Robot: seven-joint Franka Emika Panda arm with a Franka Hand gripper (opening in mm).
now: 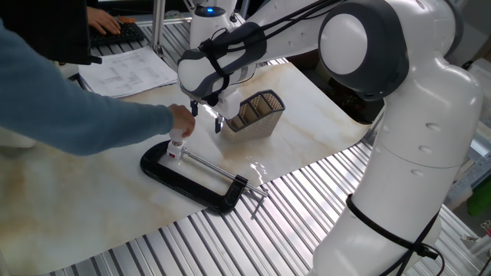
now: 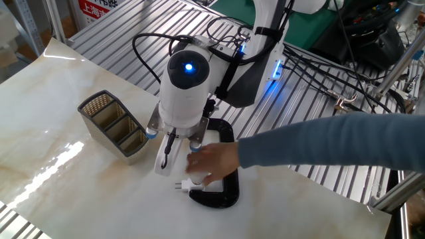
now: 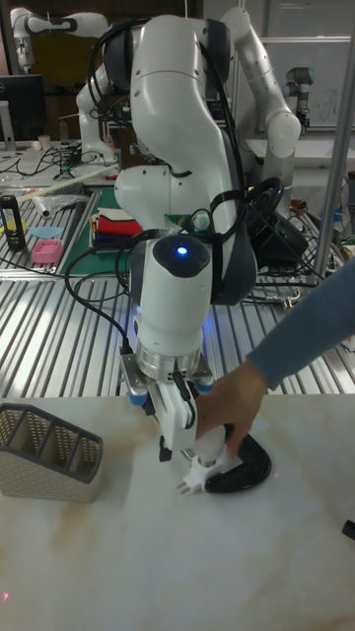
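My gripper [image 1: 205,116] hangs above the table with its two dark fingertips apart and nothing visible between them. Below and beside it, a black C-clamp [image 1: 182,182] lies on the marbled sheet, its long screw toward the basket. At one end of the clamp sits a small white plug piece [image 1: 175,150] with a red mark; its metal prongs show in exterior view 3, where the white plug [image 3: 194,478] lies by the clamp. A person's hand [image 1: 182,121] reaches in next to my gripper and holds a whitish object over that piece, mostly hidden by the fingers.
A grey-beige compartment basket [image 1: 253,116] stands close to my gripper, on the side away from the hand. Papers [image 1: 126,73] lie at the far edge. The person's blue-sleeved arm [image 1: 84,115] crosses the space over the table. The sheet's near left area is bare.
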